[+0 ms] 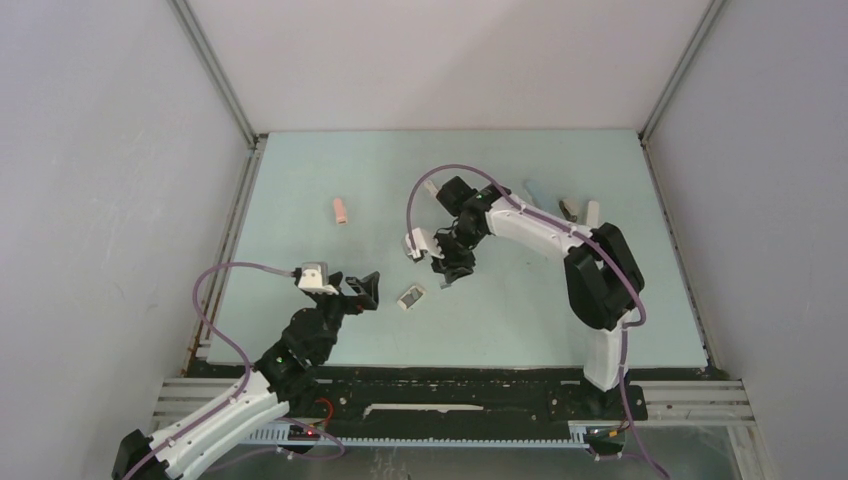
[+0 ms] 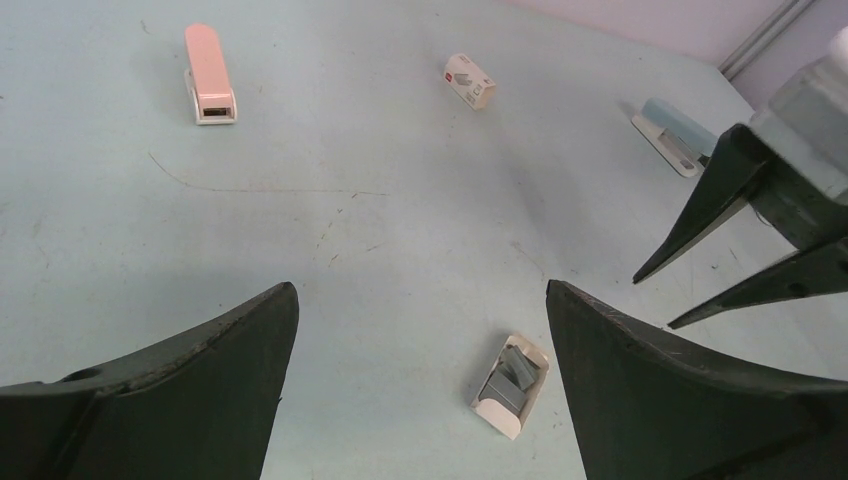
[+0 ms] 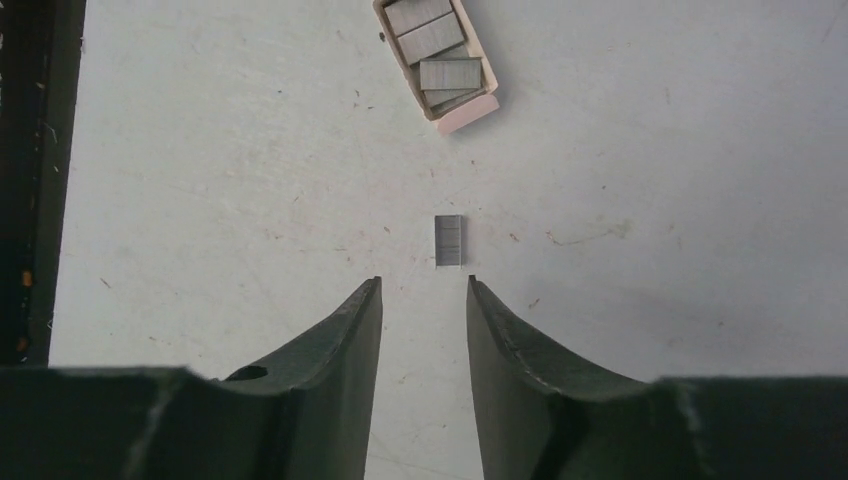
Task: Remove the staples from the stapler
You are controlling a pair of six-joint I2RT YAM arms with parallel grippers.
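Note:
A short grey staple strip [image 3: 448,241] lies on the table just beyond the fingertips of my right gripper. That gripper's fingers stand apart with nothing between them. In the left wrist view, my left gripper is open and empty. A pink stapler [image 2: 208,65] rests closed at the far left of that view. Farther right lies a blue stapler [image 2: 680,130], partly hidden behind the right gripper. Whether either stapler holds staples cannot be seen.
An open box [image 2: 510,385] of grey staple blocks sits near the front middle, close to the strip. A small pale box [image 2: 470,80] stands farther back. In the top view, a pale object [image 1: 592,213] lies at the right. Much of the left half is bare.

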